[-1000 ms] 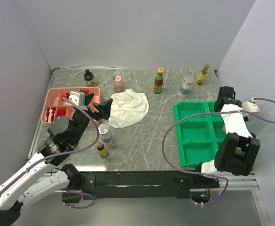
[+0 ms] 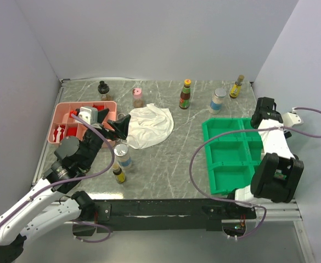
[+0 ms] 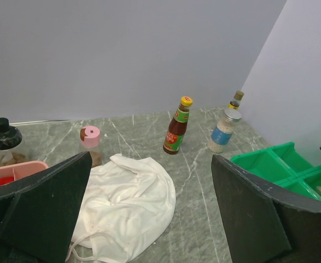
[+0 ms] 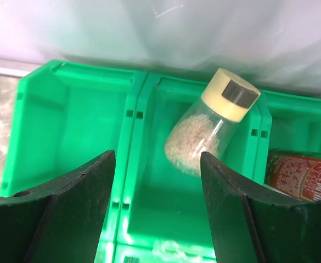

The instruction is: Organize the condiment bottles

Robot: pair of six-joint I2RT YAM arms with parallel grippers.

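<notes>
In the right wrist view a jar with a cream lid leans tilted in a middle compartment of the green tray. My right gripper is above it with its fingers apart, holding nothing. From the top this right gripper covers the tray's right side. A red-labelled container lies in the neighbouring compartment. My left gripper stands open and empty over the white cloth's left edge. Toward the back stand a red sauce bottle, a blue-labelled jar, a yellow-labelled bottle and a pink-capped jar.
A pink divided box with red items sits at the left, a black-capped bottle behind it. Near the left arm are another blue-labelled jar and a small dark bottle. The white cloth lies crumpled; mid-table is clear.
My right gripper has shifted slightly, its fingers spreading a little wider over the tray's right side. The left arm and the bottles outside the tray look unmoved.
</notes>
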